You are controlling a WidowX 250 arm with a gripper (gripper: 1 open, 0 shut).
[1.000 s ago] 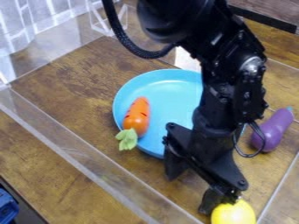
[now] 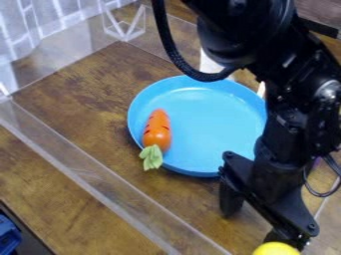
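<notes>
My black gripper [image 2: 266, 199] is low at the right, its fingers open, with the tip of one just above a yellow object [image 2: 277, 249] that is cut off at the bottom edge. A light blue plate [image 2: 197, 129] lies behind and left of the gripper. An orange toy carrot [image 2: 158, 131] with a pale green top rests on the plate's left side, the top over the rim.
The wooden table [image 2: 67, 149] is clear on the left, with transparent edging across it. A blue item [image 2: 11, 235] sits at the lower left corner. A white object behind the arm is mostly hidden.
The arm has shifted right compared with about a second ago, now covering most of the purple eggplant. The yellow object sits lower in view than about a second ago.
</notes>
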